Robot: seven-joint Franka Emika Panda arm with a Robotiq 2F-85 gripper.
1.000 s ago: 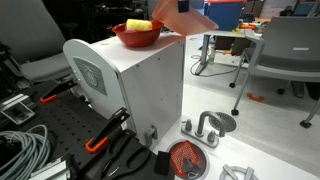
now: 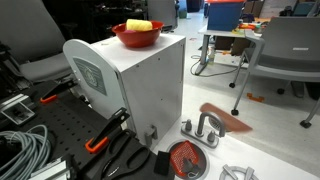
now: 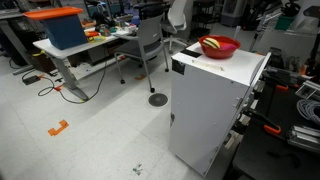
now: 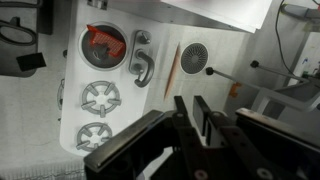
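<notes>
A thin pinkish-orange flat piece (image 2: 225,118) is by the floor drain, behind the toy sink's faucet, in exterior view 1. From the wrist view this piece (image 4: 172,72) looks like a narrow strip along the edge of the white toy stove and sink unit (image 4: 70,130), left of the drain. Dark fingers of my gripper reach into the lower part of the wrist view. They stand close together, too dark to show what lies between them. Neither exterior view shows the gripper. A red bowl (image 2: 138,38) with something yellow (image 2: 138,25) stands on the white cabinet (image 2: 150,85).
Inside the toy sink sits a red item (image 4: 108,42). Dark tools (image 2: 118,158) and coiled cable (image 2: 25,155) lie at the lower left of exterior view 1. Grey chairs (image 2: 285,50) stand farther back. Wide floor is clear in exterior view 2.
The large pinkish piece near the top of exterior view 1 about a second ago is gone from there. A pinkish piece now shows lower, by the drain.
</notes>
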